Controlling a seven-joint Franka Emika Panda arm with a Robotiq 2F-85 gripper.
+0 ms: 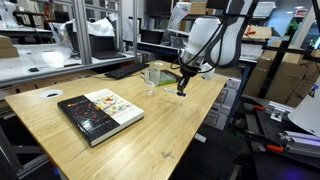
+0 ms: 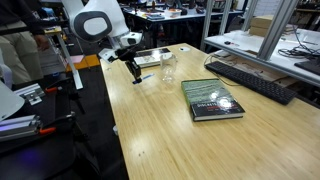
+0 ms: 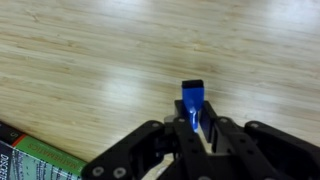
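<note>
My gripper is shut on a slim blue object with a black end [image 3: 193, 96], seen between the fingertips in the wrist view. It looks like a marker, but I cannot tell for sure. In exterior view 1 my gripper [image 1: 182, 92] is low over the light wooden table, toward its far end. From the other side, the gripper [image 2: 137, 78] appears left of a clear jar [image 2: 168, 67], which stands upright on the table, apart from the gripper. Whether the held object touches the tabletop cannot be made out.
A thick book [image 2: 212, 100] lies on the table beyond the jar, and its green edge [image 3: 45, 155] shows at the lower left of the wrist view. A black keyboard [image 2: 250, 80] lies farther back. Bare wood stretches across the table's front [image 2: 170, 140].
</note>
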